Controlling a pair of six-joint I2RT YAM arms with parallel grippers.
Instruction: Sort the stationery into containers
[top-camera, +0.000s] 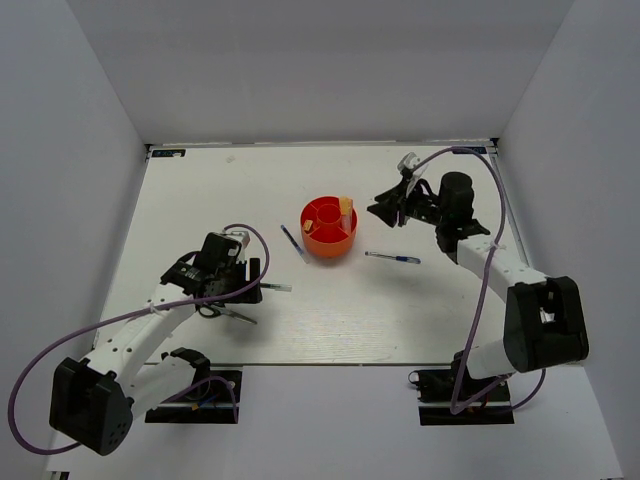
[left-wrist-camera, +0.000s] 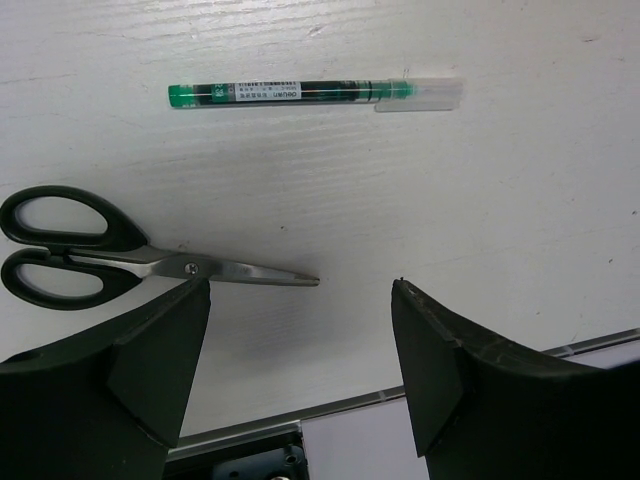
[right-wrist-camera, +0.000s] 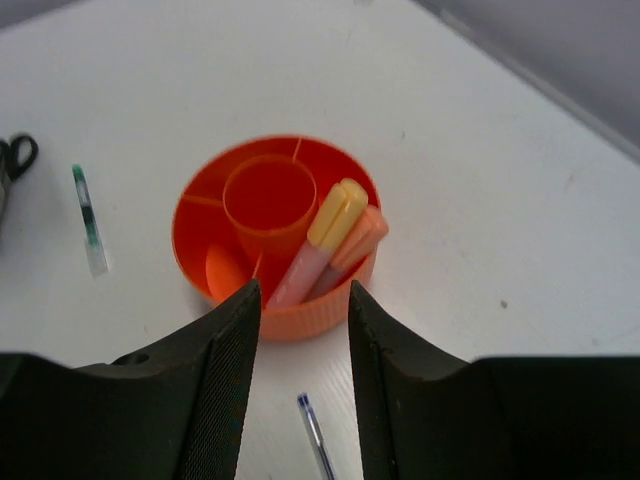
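Note:
The round red organizer (top-camera: 330, 245) stands mid-table, with a yellow-ended stick (right-wrist-camera: 340, 205) and a shorter orange-tinted piece (right-wrist-camera: 363, 238) leaning in one compartment. My right gripper (top-camera: 382, 212) is to the right of the organizer, its fingers apart and nothing between them. Below my left gripper, which stands wide open and empty, lie black-handled scissors (left-wrist-camera: 190, 265) and a green pen (left-wrist-camera: 290, 93) on the tabletop. One blue pen (top-camera: 294, 243) rests just left of the organizer; a second pen, blue and dark (top-camera: 392, 257), is to its right.
White table (top-camera: 330, 325) is bare along the front middle and the back. Its front edge (left-wrist-camera: 360, 400) passes close below the scissors. A small yellow piece (top-camera: 308, 226) sits in the organizer's left side.

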